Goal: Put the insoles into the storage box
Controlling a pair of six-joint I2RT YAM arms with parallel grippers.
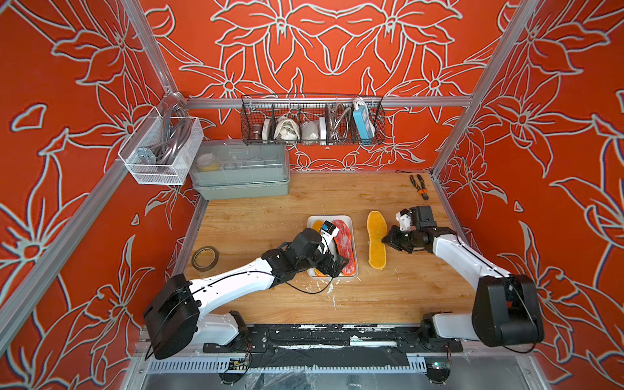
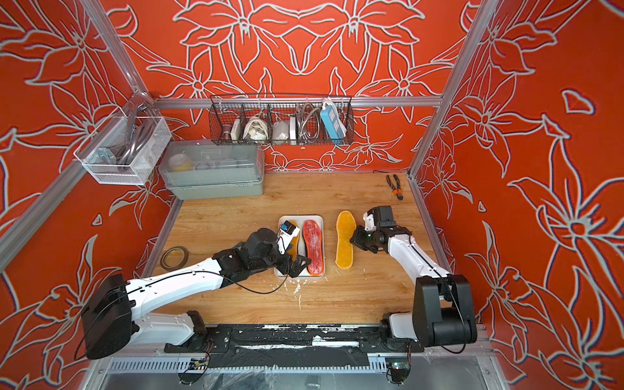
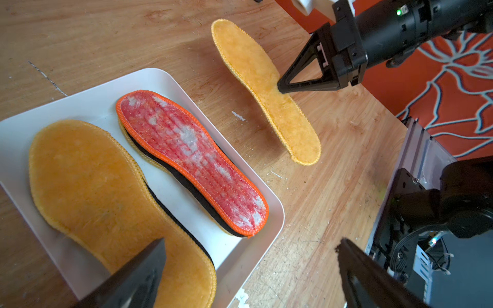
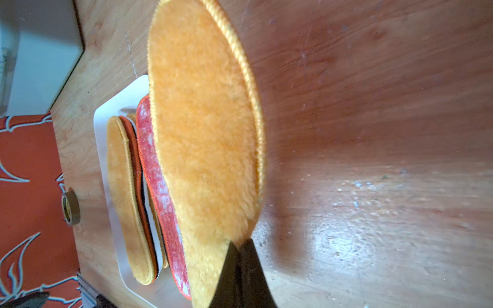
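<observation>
A white storage tray (image 1: pixel 311 217) holds yellow insoles (image 3: pixel 92 184) on its left and a red insole (image 3: pixel 190 159) on its right, stacked over another. My left gripper stands open over the tray's near part, nothing between its fingers. To the right of the tray, my right gripper is shut on the edge of a single yellow insole (image 1: pixel 377 239), which is lifted off the table and tilted, as the left wrist view shows.
A lidded grey-green box (image 1: pixel 240 185) stands at the back left. A tape roll (image 1: pixel 204 266) lies at the left, pliers (image 1: pixel 419 188) at the back right. Hanging baskets (image 1: pixel 312 133) line the back wall. Bare table surrounds the tray.
</observation>
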